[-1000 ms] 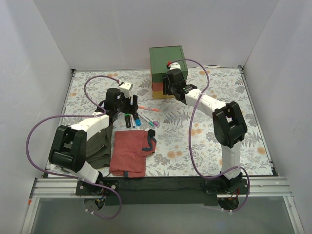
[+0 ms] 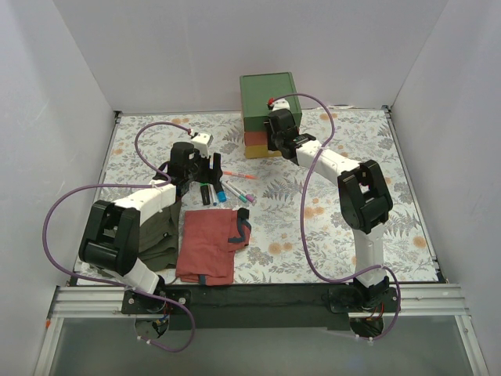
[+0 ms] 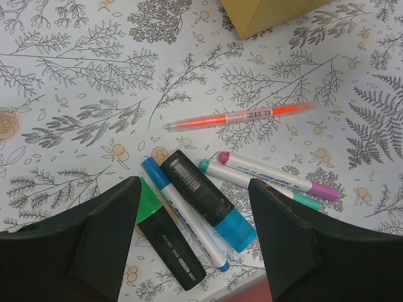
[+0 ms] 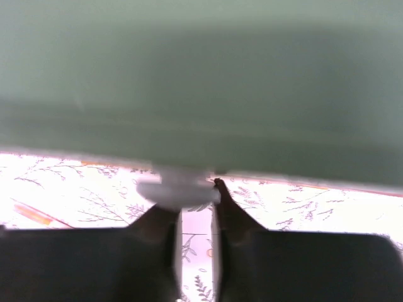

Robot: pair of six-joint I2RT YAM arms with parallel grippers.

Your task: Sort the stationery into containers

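Note:
In the top view a stacked drawer cabinet has a green top [image 2: 266, 94], a red drawer [image 2: 255, 139] and a yellow drawer [image 2: 257, 151]. My right gripper [image 2: 270, 135] is at its front. The right wrist view shows a pale knob [image 4: 176, 192] under a green panel [image 4: 189, 82], at the fingertips. A narrow gap shows between the fingers; whether they grip the knob is unclear. My left gripper is open and empty above an orange pen [image 3: 239, 117], a blue marker [image 3: 182, 211], a black-and-blue marker [image 3: 208, 198], a green-capped marker [image 3: 170, 242], a teal pen [image 3: 258, 184] and a purple pen [image 3: 280, 175].
A red pouch [image 2: 207, 243] lies at the front, with a dark grey cloth or bag [image 2: 160, 239] left of it, partly under my left arm. The patterned tabletop [image 2: 297, 251] is clear at the front right.
My right gripper has shifted slightly right at the cabinet front, its arm adjusting a little. The left arm, the pens and the cabinet look unchanged.

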